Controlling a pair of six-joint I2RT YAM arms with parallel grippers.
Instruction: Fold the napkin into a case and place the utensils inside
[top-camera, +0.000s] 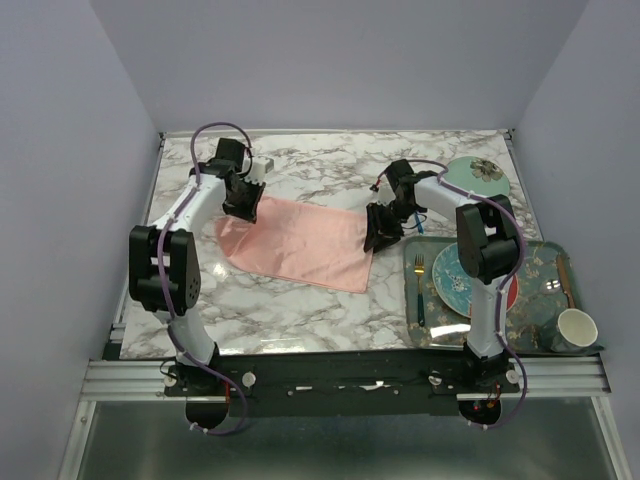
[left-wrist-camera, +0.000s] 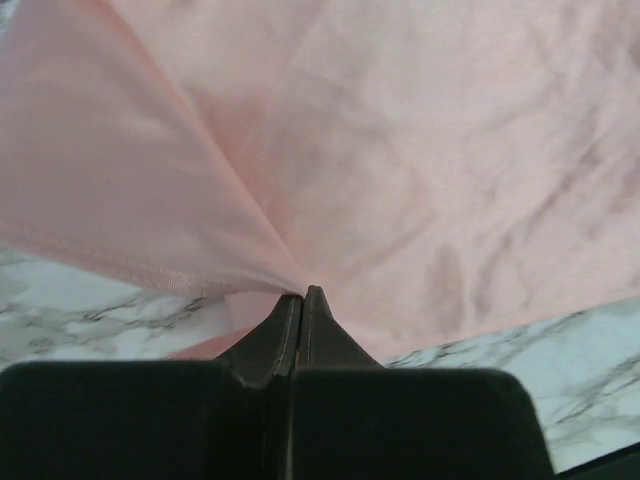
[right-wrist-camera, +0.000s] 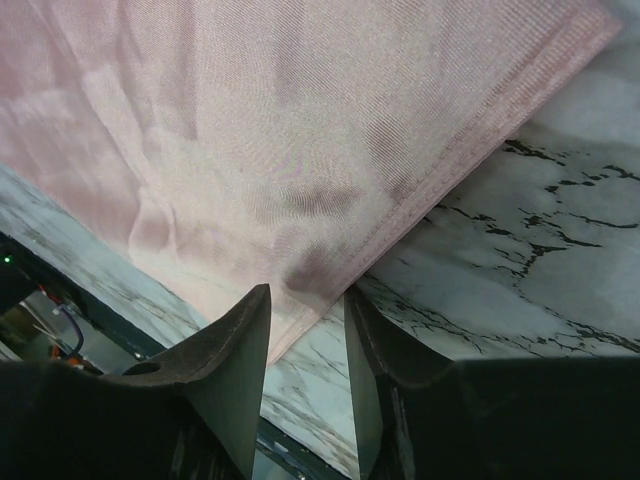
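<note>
A pink napkin (top-camera: 305, 250) lies spread on the marble table, its left end lifted and folded over. My left gripper (top-camera: 250, 210) is shut on that left edge; in the left wrist view the raised flap runs into the closed fingertips (left-wrist-camera: 312, 305). My right gripper (top-camera: 374, 236) is over the napkin's right edge; in the right wrist view its fingers stand apart (right-wrist-camera: 308, 300) on either side of the hemmed edge, low over the cloth.
On the right a green tray (top-camera: 430, 335) holds a fork (top-camera: 420, 285), plates, a mug (top-camera: 572, 330) and other utensils. A green plate (top-camera: 478, 172) sits behind it. The back and front of the marble are otherwise clear.
</note>
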